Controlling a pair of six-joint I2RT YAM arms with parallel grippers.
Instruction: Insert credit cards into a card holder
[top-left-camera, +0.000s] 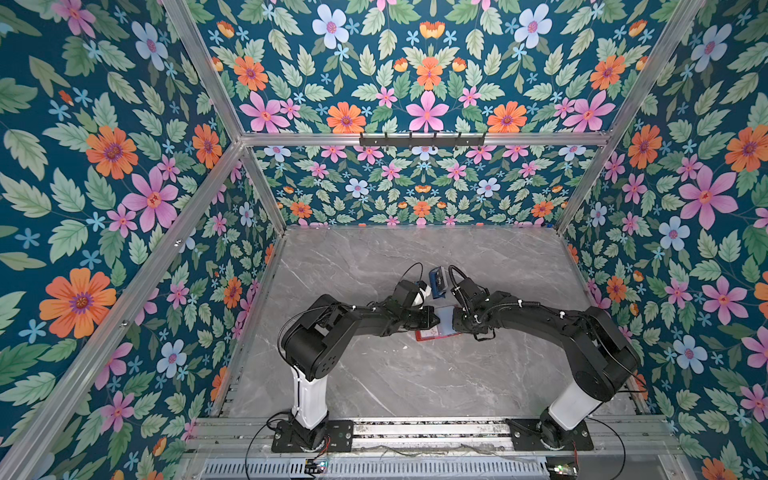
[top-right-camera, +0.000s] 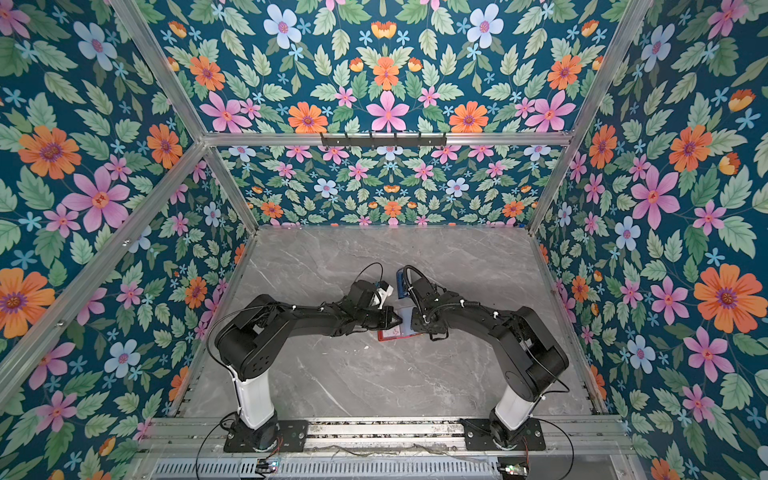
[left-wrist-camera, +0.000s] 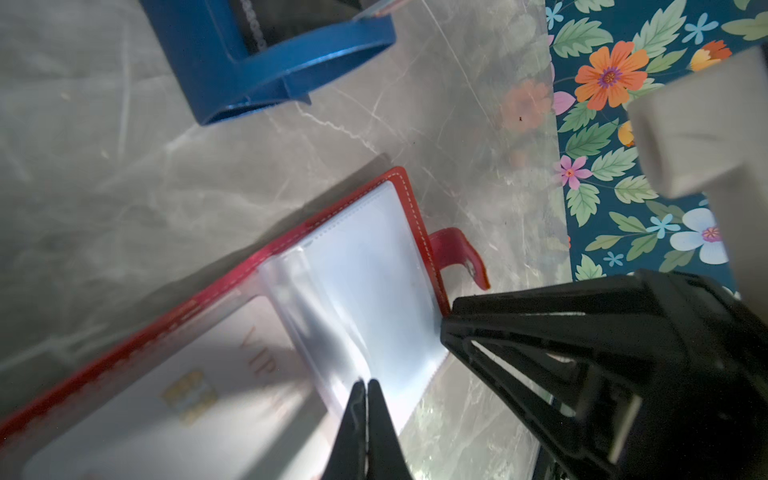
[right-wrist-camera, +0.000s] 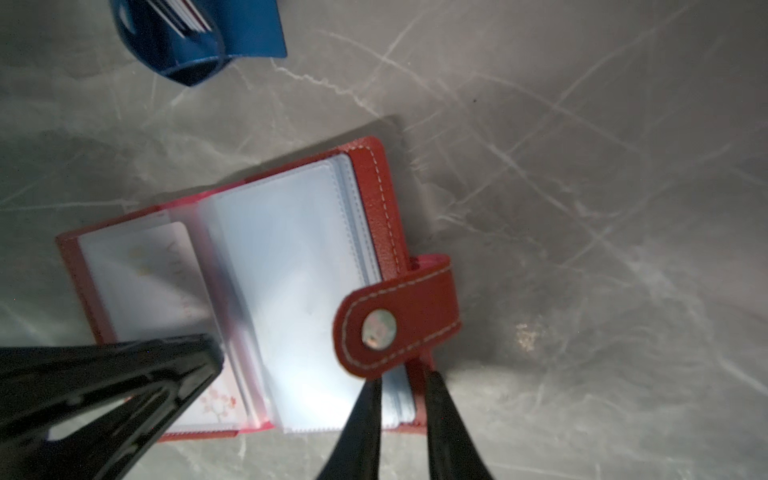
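Observation:
The red card holder (right-wrist-camera: 387, 208) lies open on the table, a white "VIP" card (left-wrist-camera: 200, 408) in one clear sleeve and a blank sleeve (right-wrist-camera: 288, 280) beside it. Its snap strap (right-wrist-camera: 416, 304) shows in the right wrist view. My left gripper is shut over the sleeves, with nothing visible between its fingertips. My right gripper is part open at the holder's strap side, just below the snap; whether anything is between its tips is unclear.
A blue holder (right-wrist-camera: 248, 32) with cards inside stands just behind the red one. The marble table (top-left-camera: 360, 376) is clear around them; floral walls enclose it.

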